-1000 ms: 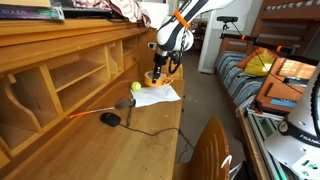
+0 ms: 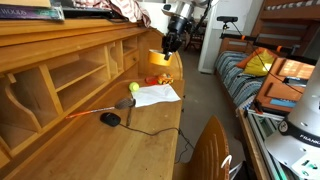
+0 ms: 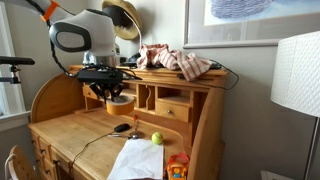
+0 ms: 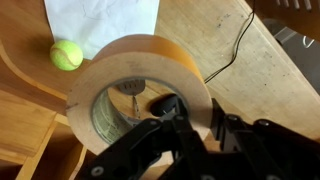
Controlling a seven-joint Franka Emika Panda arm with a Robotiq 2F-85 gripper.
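A wide tan-orange ring (image 4: 150, 48), like a roll of tape, hangs from my gripper. The fingers are shut on its near wall, and through its open middle the desk shows. In exterior view 2, the ring (image 3: 121, 110) is held above the desk, with the gripper (image 3: 110, 88) over it. Exterior view 1 puts the ring (image 2: 168, 68) at the desk's far end, below the gripper (image 2: 178, 42).
On the desk lie a white paper (image 3: 138, 158), a tennis ball (image 4: 66, 55), a black mouse (image 2: 110, 119) with its cable, and a spatula (image 2: 124, 103). A red-orange toy (image 3: 177, 165) sits near the paper. The near desktop is mostly bare.
The arm has risen from the desk's far end, lifting the ring from near the toy into the air. The things on the desk look unmoved.
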